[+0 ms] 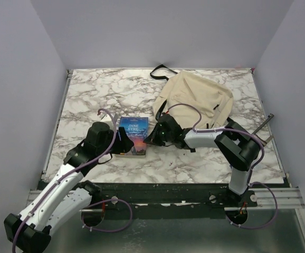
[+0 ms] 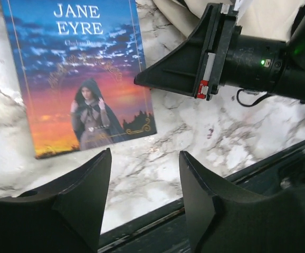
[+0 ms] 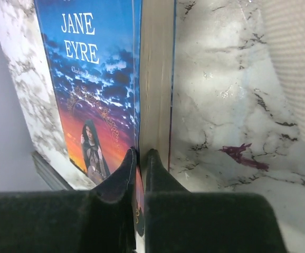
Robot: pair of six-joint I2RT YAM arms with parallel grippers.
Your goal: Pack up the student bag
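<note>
The Jane Eyre book (image 1: 133, 132) (image 2: 76, 63) (image 3: 89, 89) lies flat on the marble table, left of the cream bag (image 1: 194, 95). My left gripper (image 1: 120, 142) is part open over the book's lower-left area, its fingers apart with nothing between them. My right gripper (image 1: 147, 140) is shut at the book's right edge, its fingertips against or very near the page side. I cannot see anything held between them.
The bag's black strap (image 1: 160, 71) reaches toward the back. The table's front edge (image 1: 158, 187) runs below both arms. The table is clear to the left and behind the book.
</note>
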